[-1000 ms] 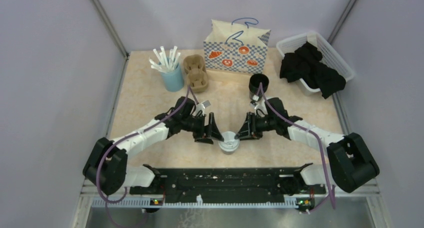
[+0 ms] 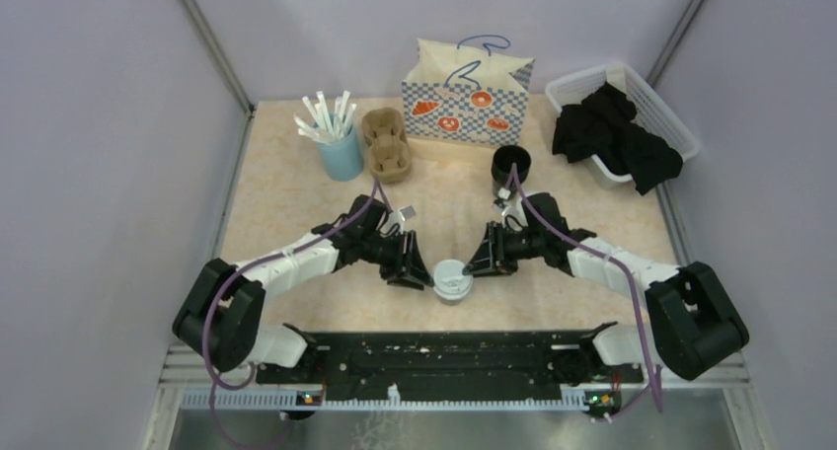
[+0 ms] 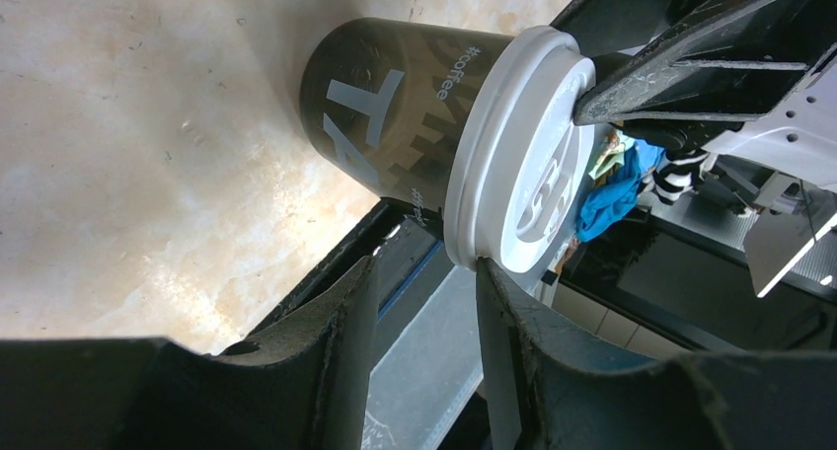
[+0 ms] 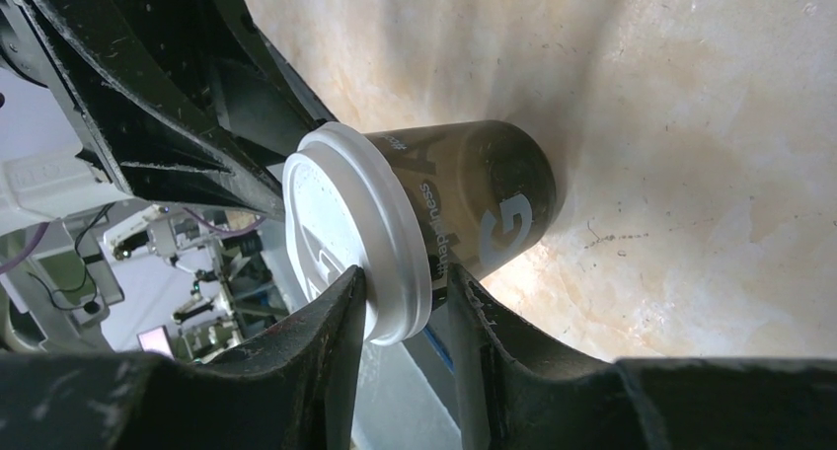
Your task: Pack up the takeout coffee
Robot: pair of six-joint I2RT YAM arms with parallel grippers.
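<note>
Near the front edge stands an upright dark coffee cup (image 3: 395, 110), its lettering facing both wrist cameras, with a white lid (image 2: 453, 279) on its mouth. My right gripper is shut on the lid's rim, one finger over the lid's top and the other beside the cup wall. From the other side, my left gripper is partly open, one fingertip at the lid's edge and a clear gap between its fingers. A brown cup carrier (image 2: 388, 159) and a checkered paper bag (image 2: 464, 112) stand at the back.
A blue holder (image 2: 342, 160) full of white paper-wrapped sticks is at the back left. Behind my right arm is an open black cup (image 2: 509, 161). A white basket (image 2: 656, 114) with black cloth occupies the back right. The table's centre is clear.
My left gripper has narrowed its fingers and drawn slightly back left, from over the lid to its edge. My right gripper and the cup have stayed put.
</note>
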